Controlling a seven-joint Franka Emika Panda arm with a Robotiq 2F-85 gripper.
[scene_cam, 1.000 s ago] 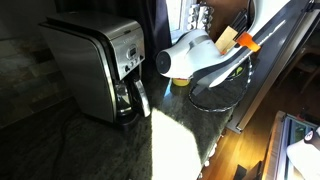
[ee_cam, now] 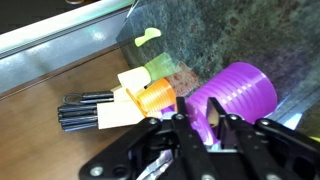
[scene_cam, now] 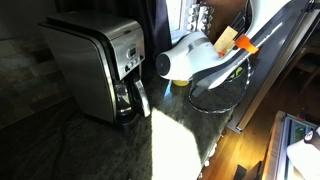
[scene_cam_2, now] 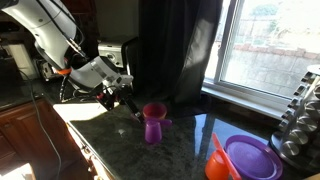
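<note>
In the wrist view my gripper is over a ribbed purple cup, its two dark fingertips part way apart. Purple shows behind and between them; whether they touch the cup cannot be made out. An orange cup-like thing lies just left of the fingers. Exterior view 2 has a purple cup standing on the dark counter, with a reddish bowl-like thing behind it. The arm reaches in from the left there. In exterior view 1 the arm covers its own fingers.
A coffee maker stands left of the arm. On the right of the counter are an orange-red item, a purple plate and a metal rack. Black-and-white utensils appear in the wrist view, near the counter's edge.
</note>
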